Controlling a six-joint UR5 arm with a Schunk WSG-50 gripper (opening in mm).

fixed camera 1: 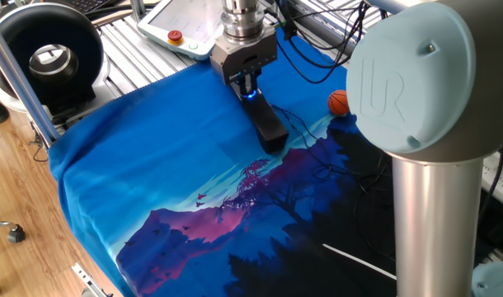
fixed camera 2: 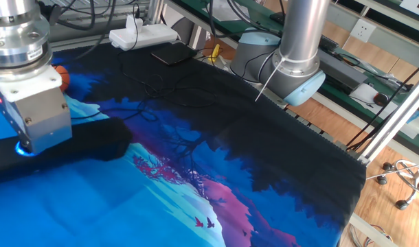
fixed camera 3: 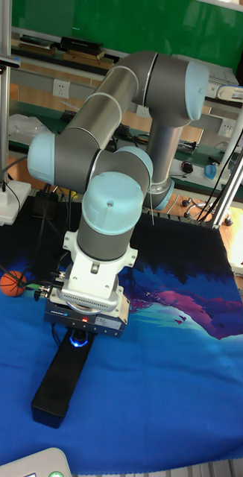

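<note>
A long black box (fixed camera 1: 264,122) lies under my gripper (fixed camera 1: 248,89), crossing beneath it. In exterior view 2 the box (fixed camera 2: 93,143) sticks out on both sides of the gripper (fixed camera 2: 27,147), and in exterior view 3 one end of the box (fixed camera 3: 55,390) reaches toward the camera. My fingers come down at the middle of the box, where a blue light glows. The gripper body and the box hide the fingertips, so whether the fingers are closed on it cannot be told. Nor is it clear whether the box touches the cloth.
An orange toy basketball (fixed camera 1: 338,102) rests near the box, with thin black cables (fixed camera 1: 305,132) between. A blue printed cloth (fixed camera 1: 152,157) covers the table, mostly bare. The teach pendant (fixed camera 1: 181,25) lies at the table's edge; a white stick (fixed camera 1: 359,261) reaches over the dark part.
</note>
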